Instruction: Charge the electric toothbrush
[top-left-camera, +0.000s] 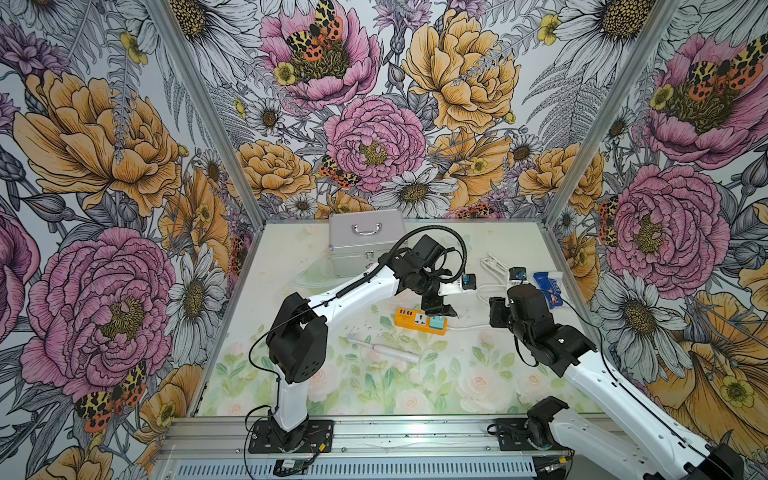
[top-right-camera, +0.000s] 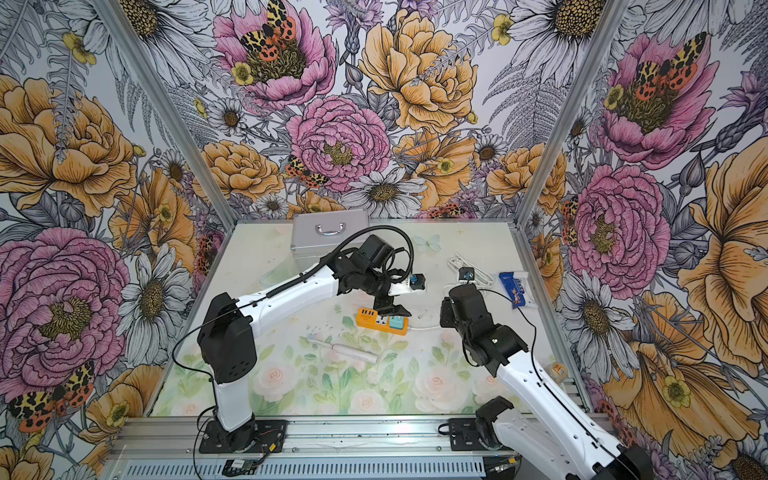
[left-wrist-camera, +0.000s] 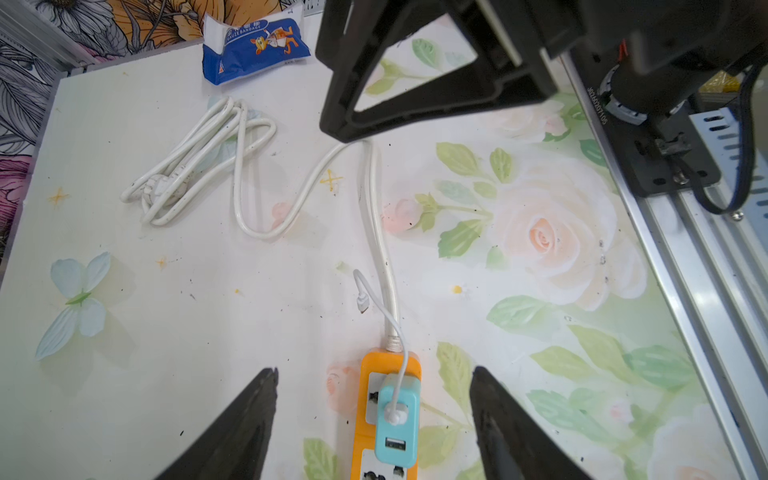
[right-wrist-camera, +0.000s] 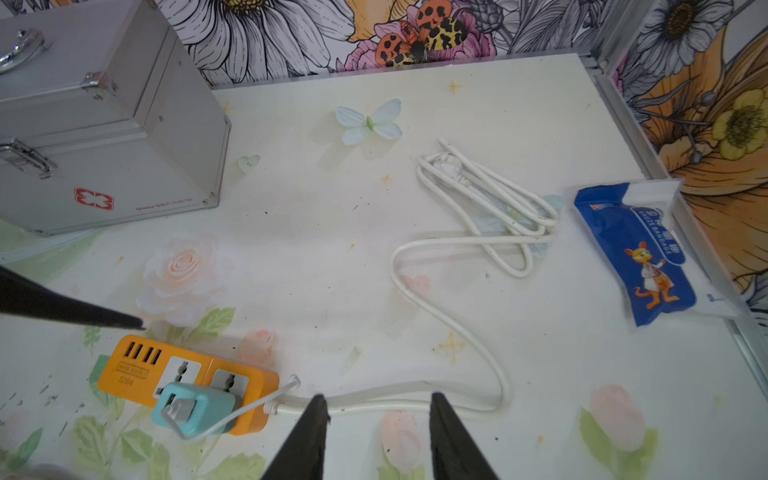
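The orange power strip (top-left-camera: 412, 318) holds a teal adapter (left-wrist-camera: 396, 436), with a white plug and thin cable (right-wrist-camera: 240, 413) in it. Below it lies the pale electric toothbrush (top-left-camera: 388, 350). My left gripper hangs just over the strip's adapter end, open, nothing seen held between its blurred fingers. My right gripper is open above the table right of the strip, nothing between its fingertips. In the right wrist view the strip's white cord (right-wrist-camera: 448, 320) runs rightward into a coil.
An aluminium case (right-wrist-camera: 96, 160) stands at the back left. A blue packet (right-wrist-camera: 640, 256) lies at the right edge near the coiled cord. The table between case and coil is mostly clear.
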